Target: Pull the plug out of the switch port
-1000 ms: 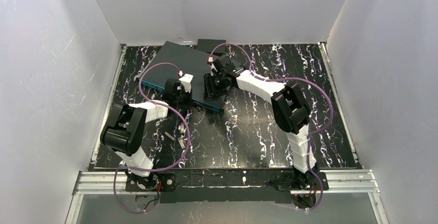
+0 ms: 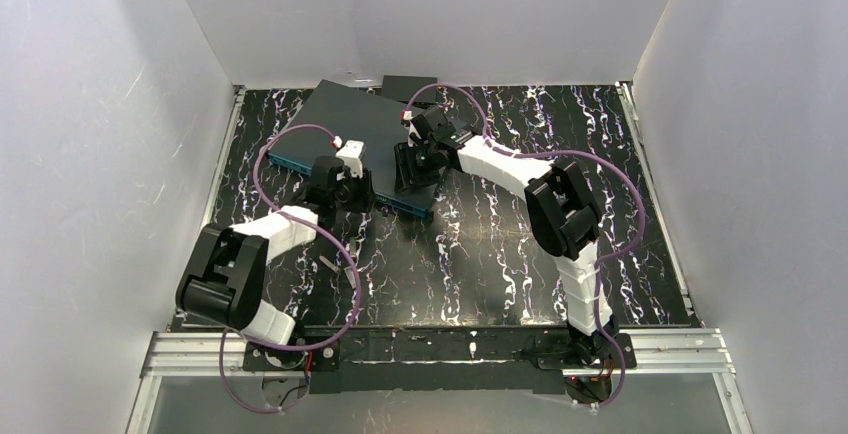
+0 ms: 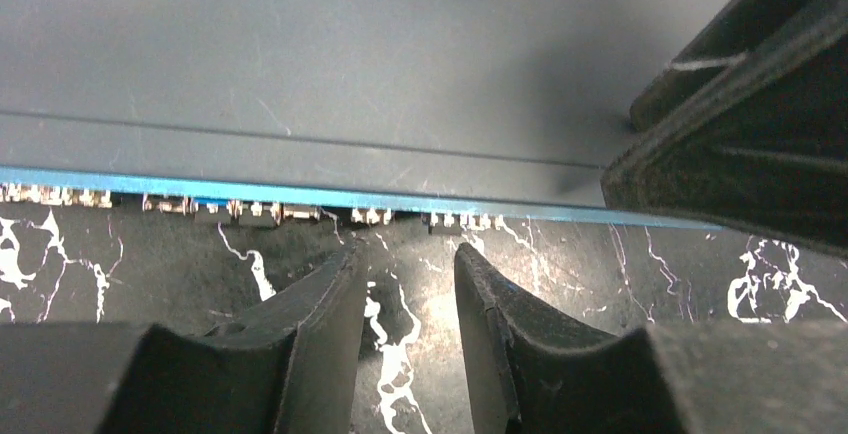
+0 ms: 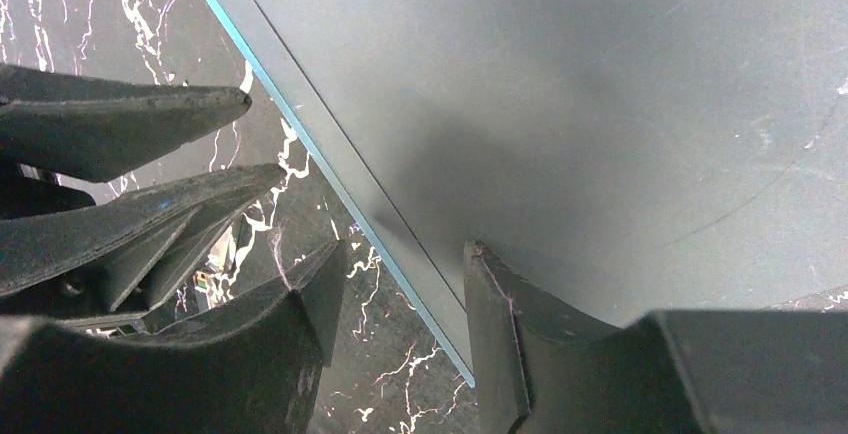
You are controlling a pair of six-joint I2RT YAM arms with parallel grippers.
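The switch [image 2: 345, 119] is a flat dark box with a blue front edge, lying at an angle on the marbled table. Along that edge, small metal and black connectors [image 3: 463, 222] show in the left wrist view; I cannot tell which is the plug. My left gripper is just in front of the edge, open, with only table between its fingers. My right gripper is over the switch's right front corner, its fingers [image 4: 500, 324] apart with nothing held. Both grippers stand close together in the top view.
Small loose pieces [image 2: 351, 276] lie on the table in front of the left arm. A dark flat block [image 2: 410, 88] is behind the switch. Purple cables [image 2: 640, 219] loop along both arms. The table's right side [image 2: 500, 264] is largely clear.
My left arm has shifted left and back toward its base from a second ago. Its fingers have spread from closer together. The right arm looks unmoved.
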